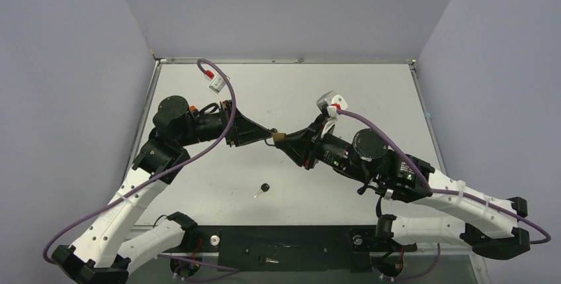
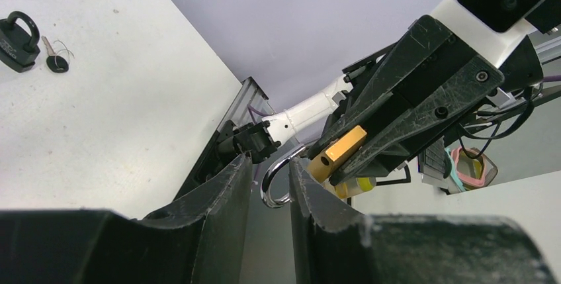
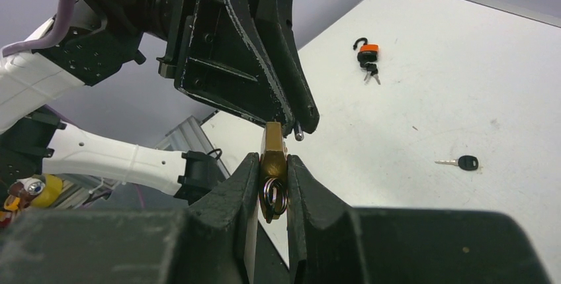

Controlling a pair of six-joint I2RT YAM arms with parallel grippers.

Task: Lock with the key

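A brass padlock (image 1: 279, 137) is held in the air over the table, with my right gripper shut on its body. Its silver shackle (image 2: 267, 185) curves toward my left gripper, and the loop shows in the gap between the parted fingertips. My left gripper stands partly open, its tips close to the padlock in the top view. Small metal rings (image 3: 274, 194) show at the padlock's near end in the right wrist view; whether a key sits in the lock is hidden. A loose black-headed key (image 3: 468, 163) lies on the table.
In the right wrist view, an orange and black padlock (image 3: 367, 52) lies with dark-headed keys (image 3: 372, 72) farther off on the table. The white tabletop (image 1: 331, 194) is mostly clear. Both arms nearly meet at the centre.
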